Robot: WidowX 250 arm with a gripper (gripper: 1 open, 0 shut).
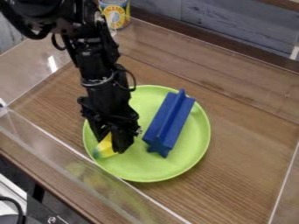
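A bright green plate (166,164) lies on the wooden table, carrying a blue ridged bar-like object (169,122) on its right half. The black gripper (114,140) reaches down over the plate's left half, shut on a small yellow object (103,149) that sits low at the plate's left edge. The arm hides much of that yellow object and the fingertips.
A can (114,14) stands at the back edge near a grey wooden wall. The table (233,131) is bare right of the plate. A clear panel edge runs along the front left, with dark cables beyond.
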